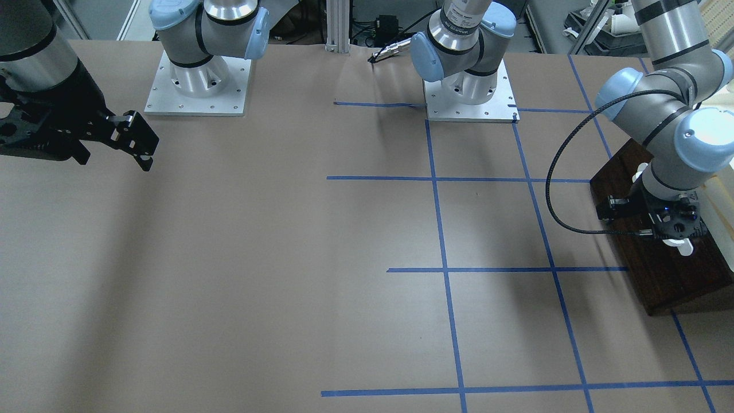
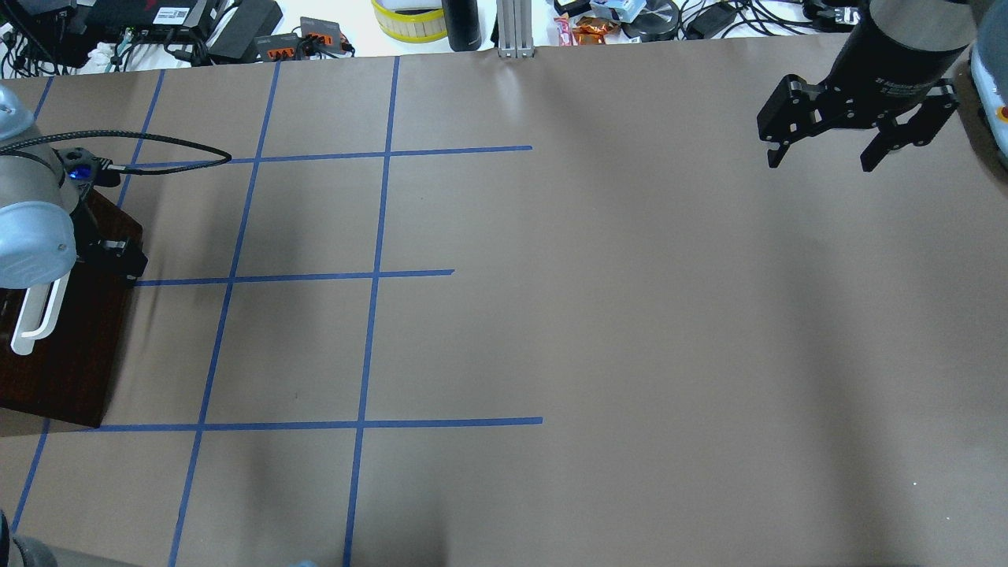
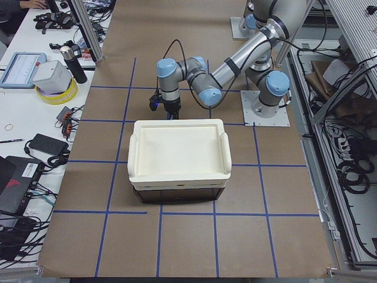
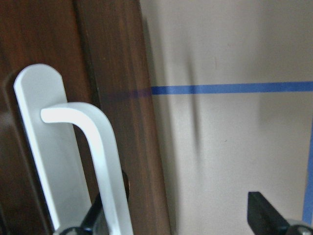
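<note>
A dark wooden box (image 1: 660, 282) (image 2: 66, 378) with a cream top (image 3: 179, 152) sits on the taped table, a white handle (image 4: 110, 166) (image 2: 38, 316) on its dark side. My gripper is low over that side, its fingers apart: in the left wrist view one finger (image 4: 90, 220) is at the handle, partly hidden behind it, and the other finger (image 4: 261, 215) is over the table, outside the box's edge. Nothing appears clamped between them. In the front view the gripper body (image 1: 647, 213) covers part of the handle.
A second black gripper (image 1: 110, 137) (image 2: 855, 118) hangs over the far side of the table. Other arm bases (image 1: 199, 96) stand along the back. The middle of the taped table (image 2: 614, 312) is clear. A black cable loops from my arm.
</note>
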